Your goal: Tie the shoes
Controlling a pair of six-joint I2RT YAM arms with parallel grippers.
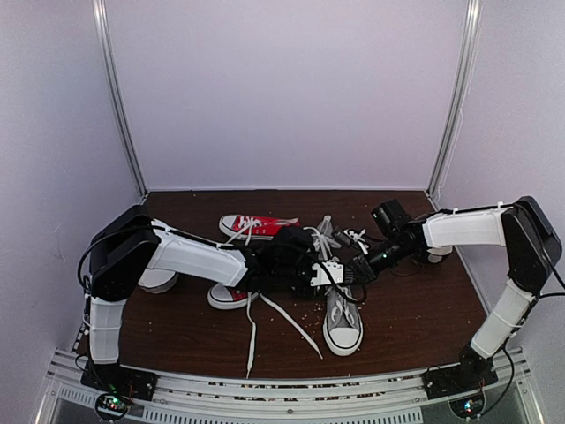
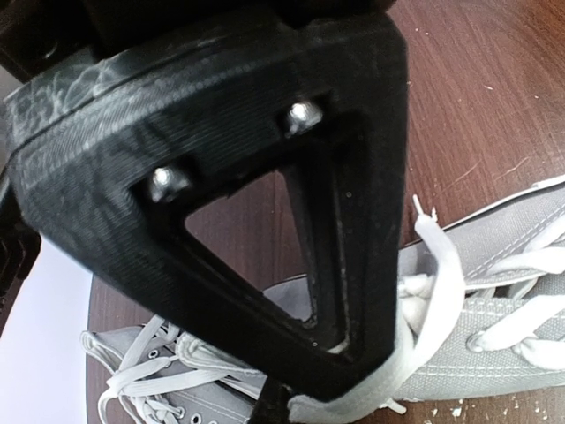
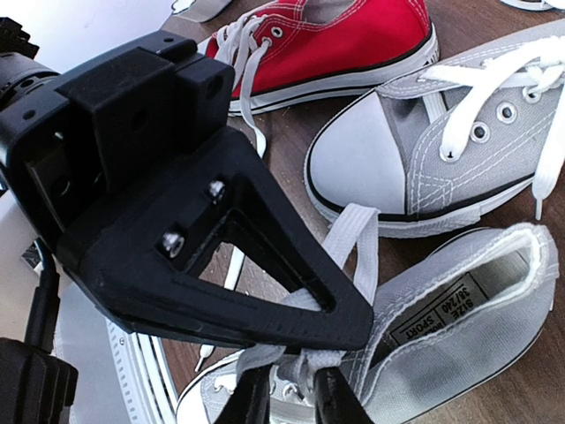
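Two grey canvas shoes lie mid-board; the nearer grey shoe (image 1: pixel 343 329) points its white toe to the front, with both grippers crowded over its laces. In the left wrist view my black left gripper fills the upper left, a white lace (image 2: pixel 439 265) running beside it; its fingertips are mostly hidden. In the right wrist view the fingertips of my right gripper are among a looped lace (image 3: pixel 360 238) above the shoe opening; whether they pinch it is unclear. The other grey shoe (image 3: pixel 353 159) lies beside it.
A red shoe (image 1: pixel 260 221) lies at the back, another red shoe (image 1: pixel 225 297) at middle left with long loose laces. A white round object (image 1: pixel 157 281) is at the left. The front right of the board is clear.
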